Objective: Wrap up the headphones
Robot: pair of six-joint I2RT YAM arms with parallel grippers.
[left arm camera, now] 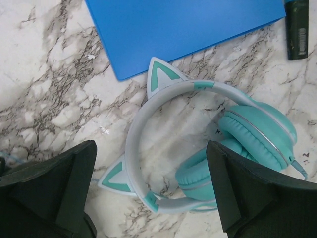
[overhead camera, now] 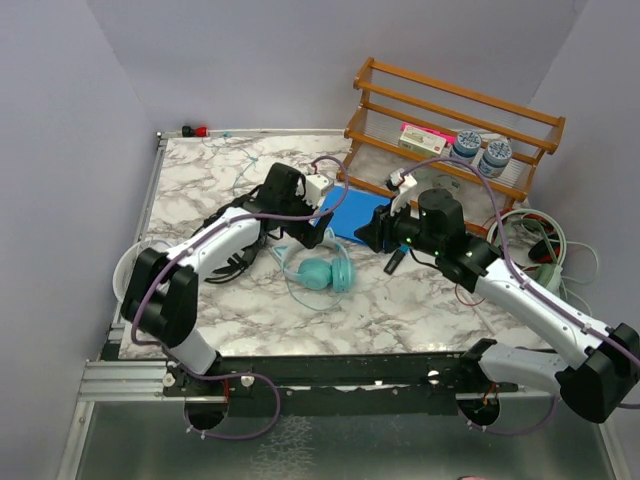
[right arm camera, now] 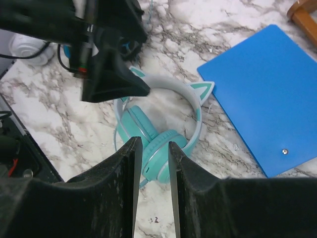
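Teal and grey cat-ear headphones (overhead camera: 315, 273) lie flat on the marble table, cups folded inside the band, as the left wrist view (left arm camera: 257, 134) and right wrist view (right arm camera: 161, 156) show. A thin teal cable runs from them. My left gripper (overhead camera: 315, 232) hangs open over the upper band, nothing between its fingers. My right gripper (overhead camera: 378, 235) is above and right of the headphones, its two fingers (right arm camera: 131, 193) a little apart with nothing visible between them.
A blue board (left arm camera: 183, 27) lies behind the headphones, a black marker (left arm camera: 297, 29) beside it. A wooden rack (overhead camera: 450, 100) with jars stands at the back right. Black coiled items lie at left. The front table is clear.
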